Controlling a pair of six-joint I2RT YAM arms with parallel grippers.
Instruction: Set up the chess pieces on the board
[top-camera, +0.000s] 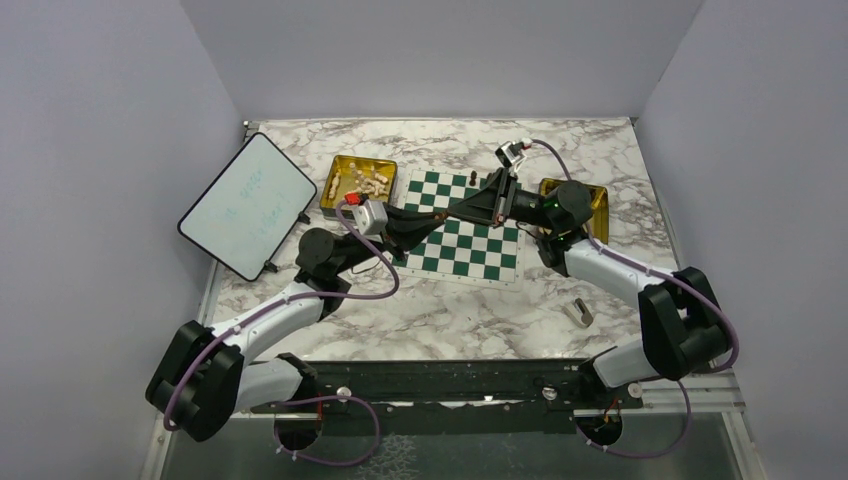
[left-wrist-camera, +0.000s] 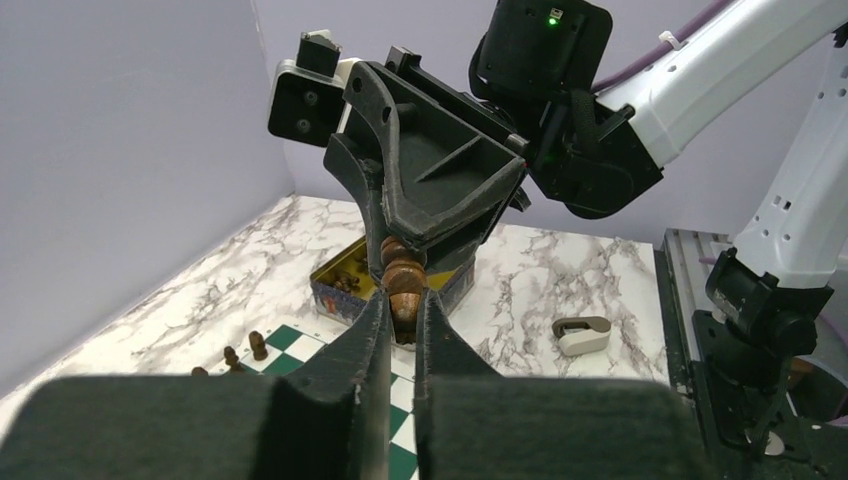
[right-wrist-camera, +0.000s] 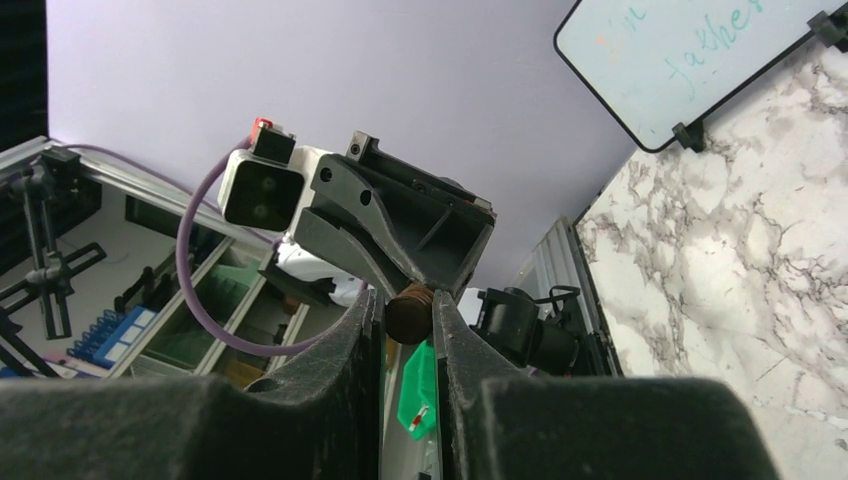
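A brown chess piece is held in the air between the grippers, over the checkered board. My right gripper is shut on it. The fingers of my left gripper have closed in at the piece's other end; whether they grip it is hard to tell. The piece's end also shows in the right wrist view. A few brown pieces stand at the board's far edge.
A box of pale pieces sits behind the board at left, a box of brown pieces at right. A whiteboard stands at left; a small grey-and-white object lies at front right.
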